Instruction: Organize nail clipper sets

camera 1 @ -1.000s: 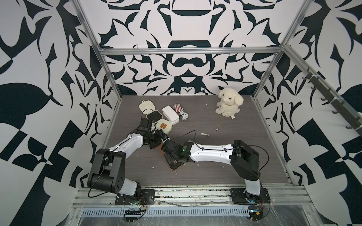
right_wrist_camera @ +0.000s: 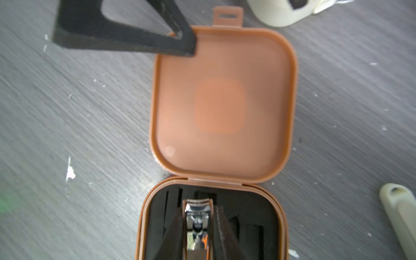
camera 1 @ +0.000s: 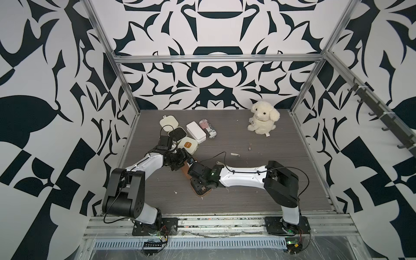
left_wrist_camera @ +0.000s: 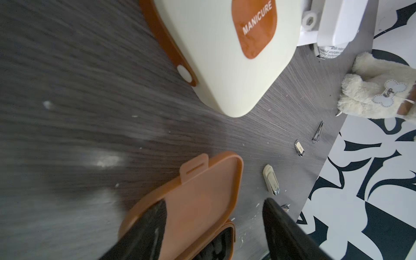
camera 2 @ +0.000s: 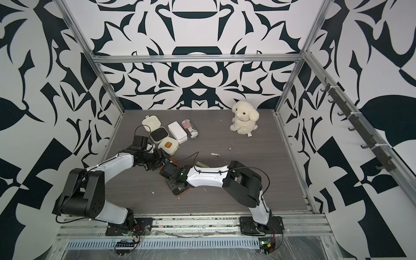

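Observation:
An orange-brown manicure case [right_wrist_camera: 223, 104] lies unfolded, lid flat and black-lined tray [right_wrist_camera: 255, 203] below it in the right wrist view. A small silver tool [right_wrist_camera: 197, 216], seemingly a nail clipper, stands between the fingers of my right gripper, over the tray. Hardly any gap shows beside it; whether they grip it is unclear. From above, the right arm hides much of the case. My left gripper is at the lid [left_wrist_camera: 203, 195]; its fingers appear apart, and one [right_wrist_camera: 184, 43] covers a lid corner. Whether it pinches the lid cannot be made out.
A cream manicure case [camera 1: 188, 145] is shut beside the left gripper. Behind it are an open cream case [camera 1: 169, 123], a white box [camera 1: 196, 132] and a printed can [camera 1: 207, 128]. Small clippers [left_wrist_camera: 270, 179] lie loose rightward. A plush dog [camera 1: 262, 117] sits back right.
My right gripper has shifted very slightly right and toward the front edge. The left arm has barely moved, and the other things stay where they were.

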